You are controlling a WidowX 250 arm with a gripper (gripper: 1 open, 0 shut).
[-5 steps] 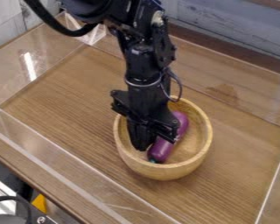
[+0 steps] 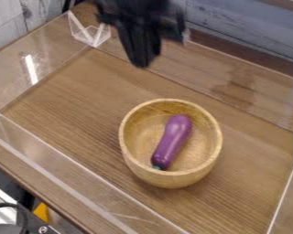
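Observation:
A tan round bowl (image 2: 143, 151) stands on the wooden table, right of centre in the lower half. Inside it lies a long purple eggplant-like object (image 2: 174, 141), tilted from upper right to lower left. The black robot arm (image 2: 139, 20) hangs blurred across the top of the view, well above and behind the bowl. Its fingertips are blurred and shut.
A clear wire or plastic rack (image 2: 91, 27) is at the back left, partly behind the arm. The table left and right of the bowl is bare. Something yellow with a dark cable lies at the lower left corner.
The arm has risen up and back out of the bowl to the top of the view, uncovering the purple object, which remains in the bowl.

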